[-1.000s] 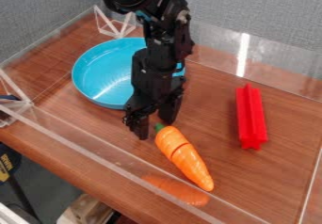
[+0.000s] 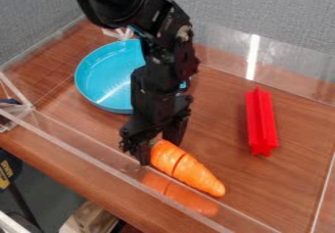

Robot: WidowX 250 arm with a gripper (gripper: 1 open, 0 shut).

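My black gripper (image 2: 151, 144) is down low in the camera view, at the upper-left end of an orange toy carrot (image 2: 193, 172) lying on the wooden table. The fingers reach around that end, and the carrot's top is hidden by them; whether they grip it I cannot tell. A blue plate (image 2: 102, 72) sits behind the arm to the left.
A red block (image 2: 261, 121) lies on the right. Clear low walls (image 2: 254, 56) border the table. Bare wood is free between the carrot and the red block. A white wire object stands at the back, mostly behind the arm.
The gripper has moved down onto the carrot's upper end, covering its green top. The carrot's position has shifted slightly.
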